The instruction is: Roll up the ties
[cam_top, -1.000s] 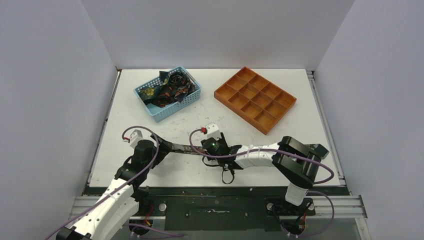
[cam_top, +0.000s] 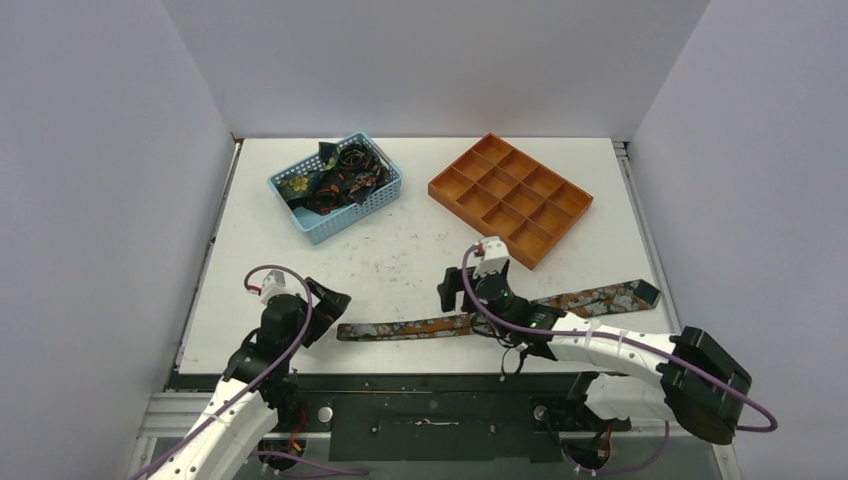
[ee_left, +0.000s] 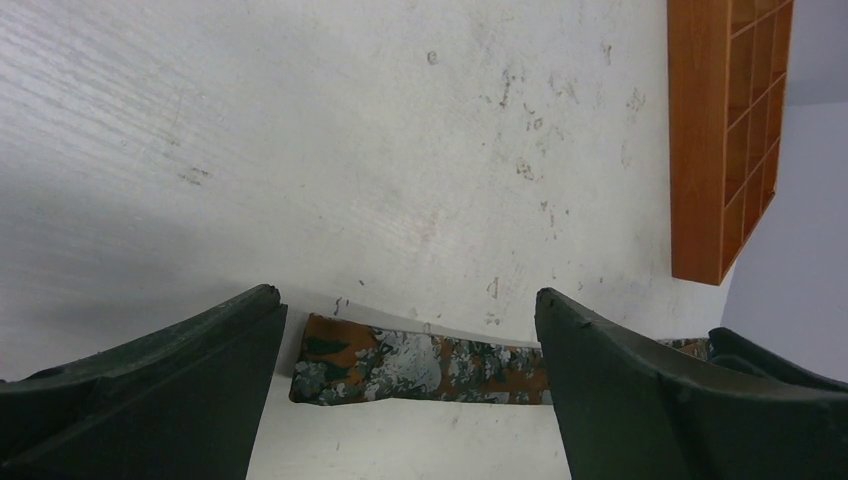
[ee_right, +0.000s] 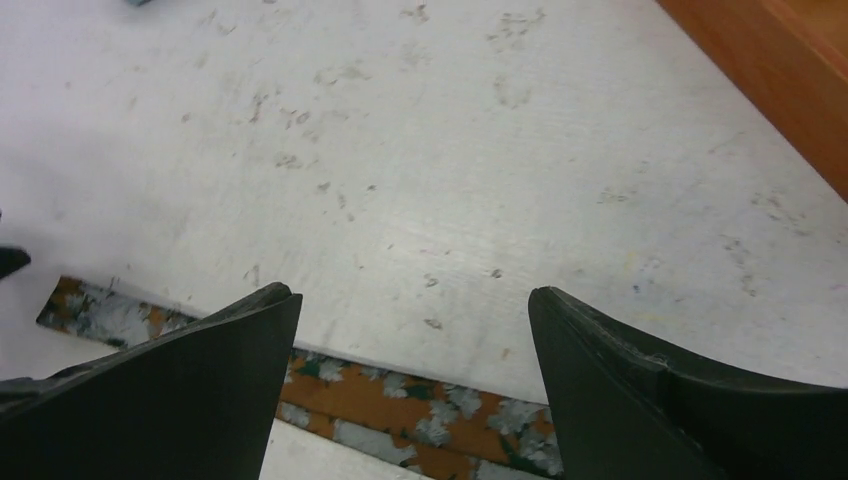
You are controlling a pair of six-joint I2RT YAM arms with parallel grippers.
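Note:
A long orange, grey and green patterned tie (cam_top: 400, 330) lies stretched along the front of the white table, its dark-tipped wide end at the right. My left gripper (cam_top: 322, 305) is open beside the narrow end, which shows between its fingers in the left wrist view (ee_left: 410, 370). My right gripper (cam_top: 462, 285) stands open over the middle of the tie, which passes below its fingers in the right wrist view (ee_right: 420, 420). A light blue basket (cam_top: 320, 225) at the back left holds more dark patterned ties (cam_top: 350, 180).
A wooden tray (cam_top: 510, 200) with square compartments sits at the back right, empty. The table's centre (cam_top: 400, 260) is clear. Grey walls border the table at the back and sides.
My right gripper has moved right and away from the narrow end. The tie's narrow part, earlier raised between the grippers, lies lower toward the front. My left gripper has shifted slightly.

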